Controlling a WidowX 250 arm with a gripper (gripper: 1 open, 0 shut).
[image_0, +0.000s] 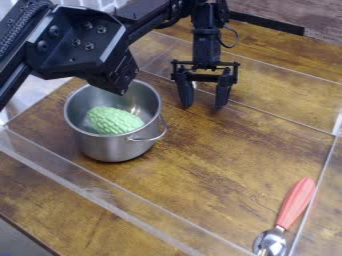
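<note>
My gripper (205, 92) stands open over the back middle of the wooden table, right of the pot, with its dark fingers pointing down and nothing clearly between them. A steel pot (118, 147) sits at the left, holding a green bumpy vegetable-like object (115, 119). An ice-cream scoop with a red handle (297, 200) lies at the front right.
The wooden table (187, 190) is clear in the middle. Clear strips run along its sides. The dark arm covers the top left, above the pot.
</note>
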